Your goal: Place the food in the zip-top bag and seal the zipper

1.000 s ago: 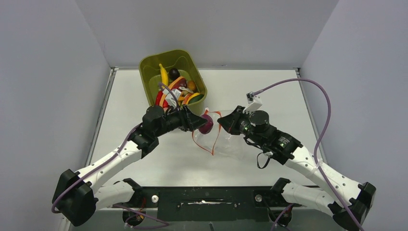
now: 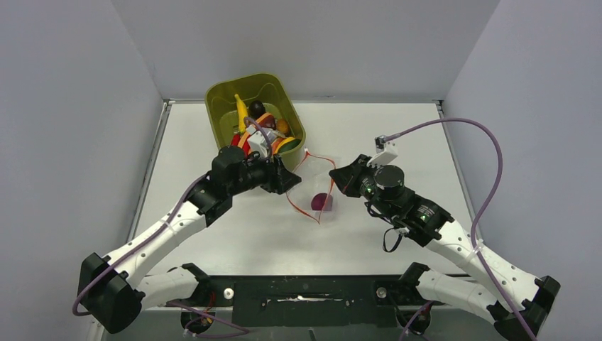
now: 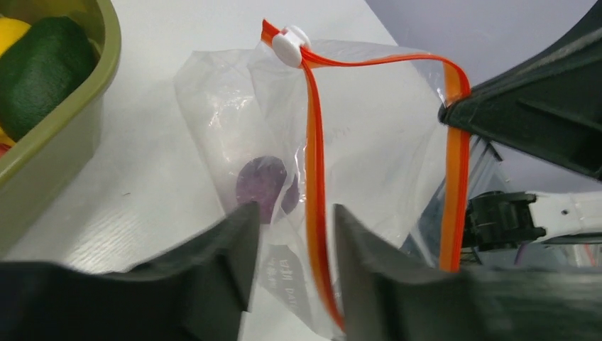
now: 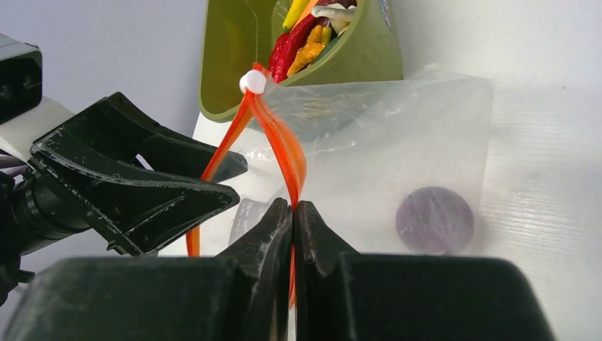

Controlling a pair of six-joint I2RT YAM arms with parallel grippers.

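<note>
A clear zip bag (image 2: 312, 177) with orange zipper and white slider (image 3: 289, 44) stands open on the table. A purple round food (image 2: 321, 202) lies inside it, low down, also seen through the plastic in the right wrist view (image 4: 434, 219). My right gripper is shut on the bag's orange zipper edge, holding it up. My left gripper (image 2: 285, 181) is part open at the bag's left side, the near zipper strip running between or just beyond its blurred fingers in the left wrist view; whether it touches the strip I cannot tell.
A green bin (image 2: 216, 106) of mixed food stands behind the left arm, close to the bag. The white table (image 2: 397, 128) is clear at the back right and in front. Grey walls bound it at the sides and back.
The purple food has left the spot by my left fingertips and now lies low in the bag. My right gripper has moved slightly right with the bag edge.
</note>
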